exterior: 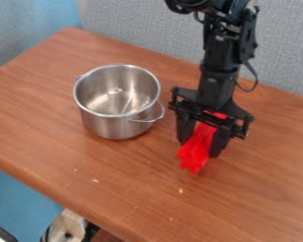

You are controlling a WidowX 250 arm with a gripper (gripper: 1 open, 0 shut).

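A steel pot point(110, 113) with a wire handle stands left of centre on the wooden table. My black gripper point(199, 137) points down just right of it, over a red cloth-like object point(192, 159) that lies beneath and between its fingers. The fingers partly hide the red object, and they are closed on it.
The table point(46, 132) has free room at the left and the right. Its near left edge drops to a blue floor, with some clutter at bottom left. A grey panel stands behind the table.
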